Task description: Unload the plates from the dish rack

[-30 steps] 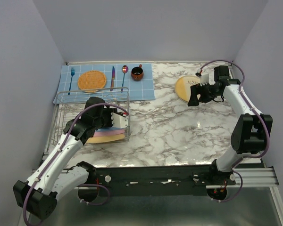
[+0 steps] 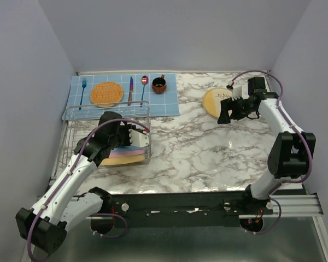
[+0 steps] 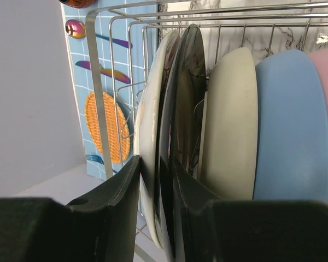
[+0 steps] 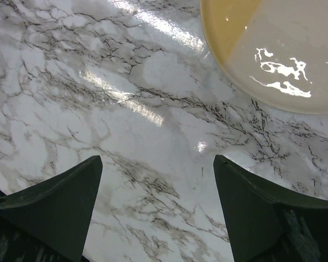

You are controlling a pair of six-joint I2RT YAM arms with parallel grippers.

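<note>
In the left wrist view, a white plate (image 3: 152,125) and a dark-faced plate (image 3: 191,76) stand on edge close together in the wire dish rack (image 3: 101,82). My left gripper reaches down over their rims, one finger on either side of the white plate. Whether its pads press on a plate cannot be told. Beside them stand a cream plate (image 3: 229,125), a blue plate (image 3: 291,125) and a pink plate (image 3: 325,82). On the counter at the right lies a yellow and beige plate (image 4: 273,60); my right gripper hovers near it, open and empty.
Behind the rack, a blue mat (image 2: 167,101) carries a wicker trivet (image 2: 106,93), a brown mug (image 2: 159,84) and cutlery. Rack wires stand close around the left gripper. The marble counter (image 2: 180,147) between the arms is clear.
</note>
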